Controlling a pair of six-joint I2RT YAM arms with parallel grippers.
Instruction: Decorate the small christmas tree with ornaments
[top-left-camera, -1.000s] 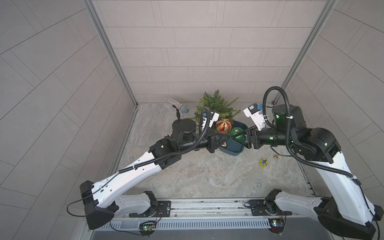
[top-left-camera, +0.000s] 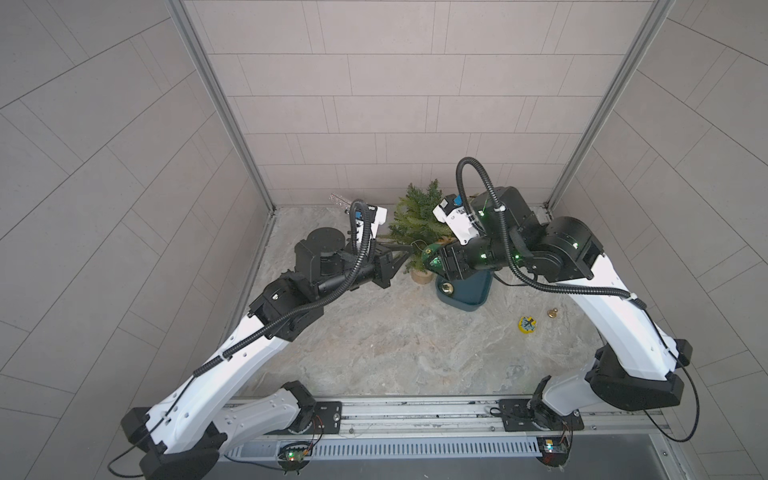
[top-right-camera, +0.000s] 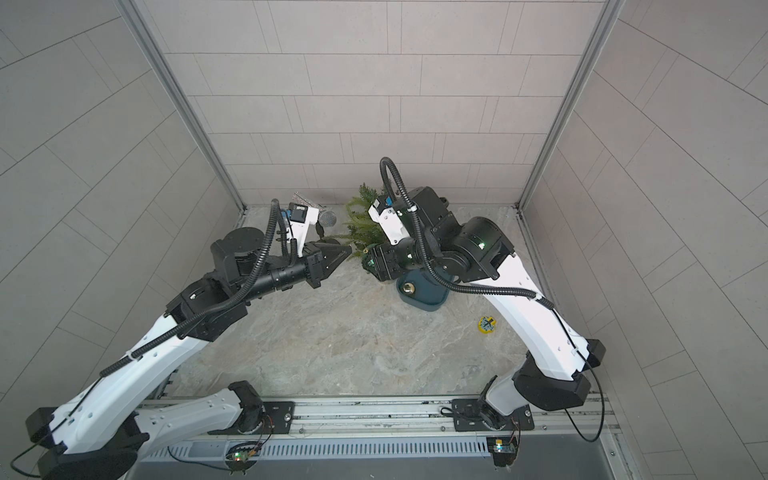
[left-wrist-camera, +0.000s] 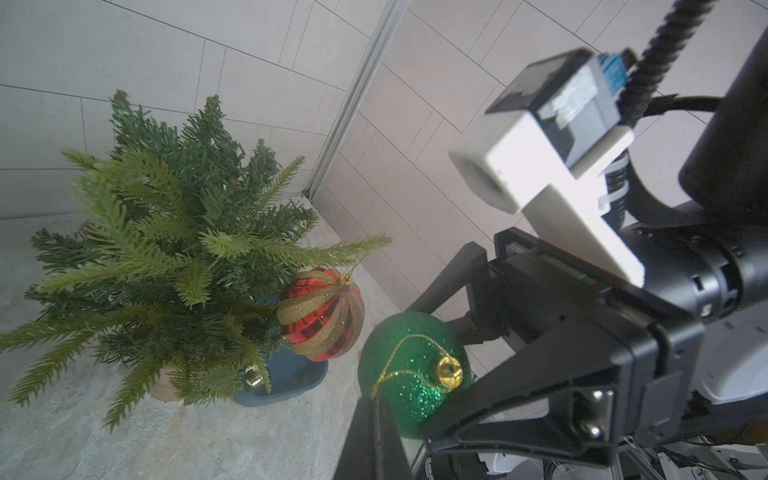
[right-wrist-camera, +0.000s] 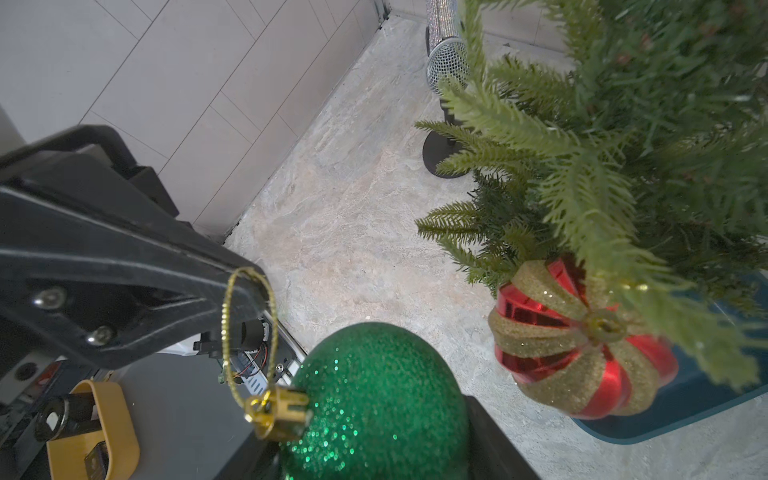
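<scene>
The small green tree (left-wrist-camera: 176, 256) stands at the back, a red-and-gold striped ornament (left-wrist-camera: 322, 313) hanging from a lower branch. A glittery green ball (right-wrist-camera: 376, 408) with a gold cap sits between the fingers of my right gripper (top-left-camera: 434, 257), which is shut on it just in front of the tree. Facing it from the left is my left gripper, shut, its tips close to the ball. The ball's thin gold loop (right-wrist-camera: 226, 344) overlaps the left fingertips; whether it is pinched or only lies against them, I cannot tell.
A blue tray (top-left-camera: 464, 300) beside the tree's pot holds a small gold ornament (top-left-camera: 447, 289). A yellow round piece (top-left-camera: 526, 324) and a small gold item (top-left-camera: 553, 313) lie to the right. A microphone (right-wrist-camera: 446, 64) stands at the back left. The front table is clear.
Both arms have moved left together, the right one bringing the green ball from above the tray to the front of the tree. The right arm now covers the striped ornament from above.
</scene>
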